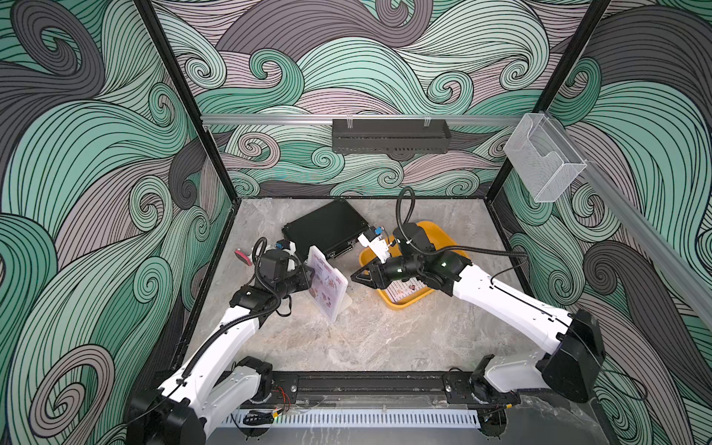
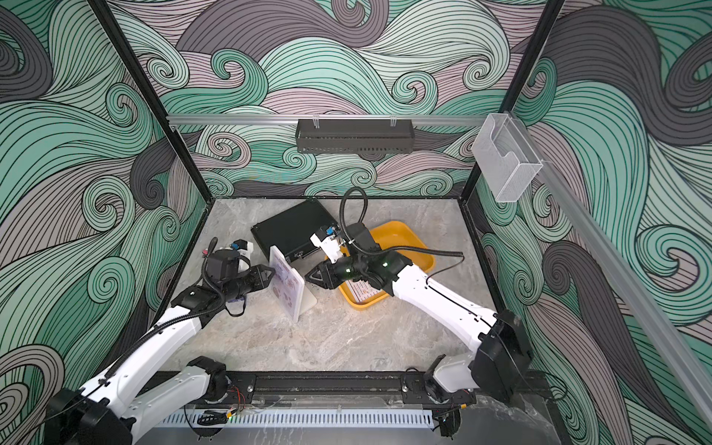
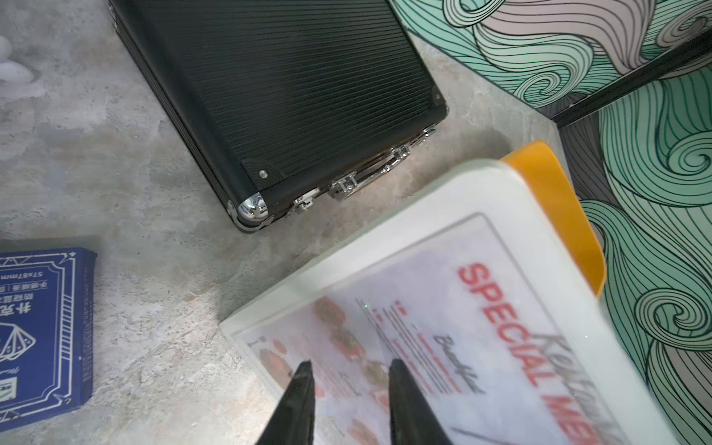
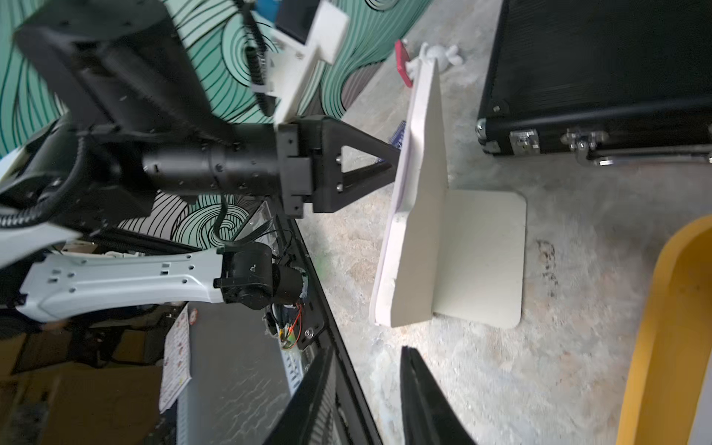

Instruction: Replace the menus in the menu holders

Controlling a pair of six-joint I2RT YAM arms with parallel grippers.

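The white menu holder [image 1: 325,285], with a printed menu in its front, stands upright and turned sideways on the table. In the left wrist view the menu [image 3: 445,333] reads "SPECIAL ME…". My left gripper is against the printed front of the holder, its fingers a little apart. In the right wrist view the left fingertips meet the panel, and the holder's base plate [image 4: 480,256] lies on its other side. My right gripper is open with nothing between its fingers, right of the holder and apart from it.
A yellow tray [image 1: 400,302] holding a printed sheet [image 1: 404,287] is under the right arm. The black case [image 1: 326,224] lies behind the holder. A blue card box [image 3: 44,333] is at left. The table's front is clear.
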